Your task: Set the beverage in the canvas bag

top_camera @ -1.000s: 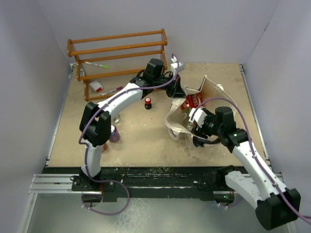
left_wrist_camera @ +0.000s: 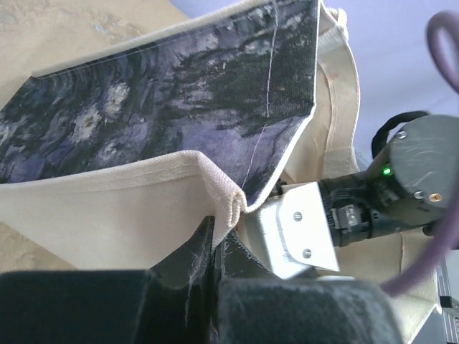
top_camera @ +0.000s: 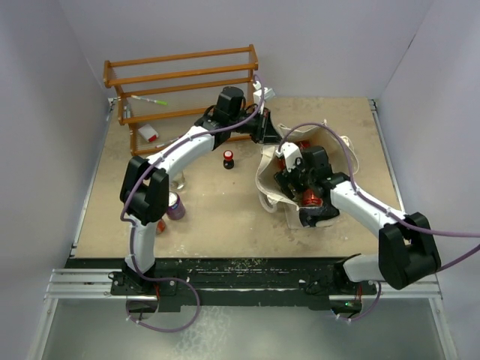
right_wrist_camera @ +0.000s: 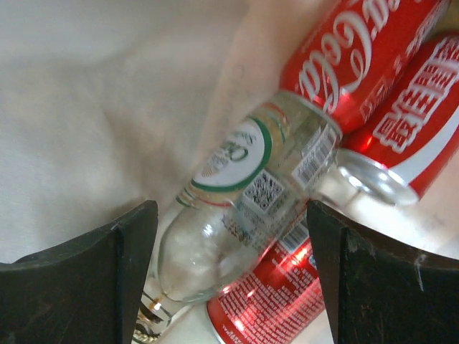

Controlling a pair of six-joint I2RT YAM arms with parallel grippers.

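The canvas bag (top_camera: 267,180) stands open on the right half of the table. My left gripper is shut at its upper left edge, with the cream rim rising from between its fingertips. My right gripper is open inside the bag, over a clear bottle with a green-ringed label (right_wrist_camera: 233,163). Red Coca-Cola cans (right_wrist_camera: 344,54) lie beside the bottle, above, below and to its right in the right wrist view.
A wooden rack (top_camera: 180,56) stands at the back left. A small dark bottle with a red cap (top_camera: 228,159) stands mid-table; a purple can (top_camera: 175,208) is at left. The front middle is clear.
My right arm has moved up and leftward into the bag over the bottle. My left gripper has shifted slightly left at the bag's edge.
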